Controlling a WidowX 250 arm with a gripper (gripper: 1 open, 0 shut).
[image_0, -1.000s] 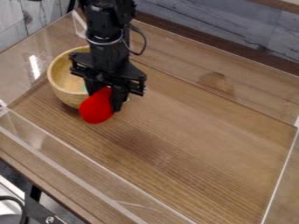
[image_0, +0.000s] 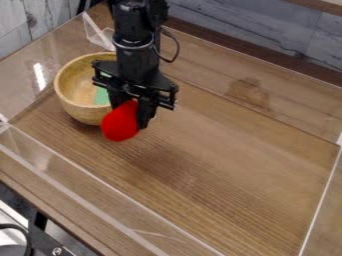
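My black gripper (image_0: 134, 96) hangs over the front right of a wooden bowl, shut on a red object (image_0: 120, 122) that sticks out below it. The wooden bowl (image_0: 70, 80) stands at the left, partly hidden behind the arm, with something green (image_0: 100, 96) inside it. The fingertips themselves are hard to make out.
The wooden table (image_0: 227, 150) is clear to the right and in front. A pale wall runs along the back, and a black cable (image_0: 14, 230) shows at the lower left corner.
Compared with a second ago, the gripper and red object sit slightly further right in the view, having shifted a little; the red object is still held.
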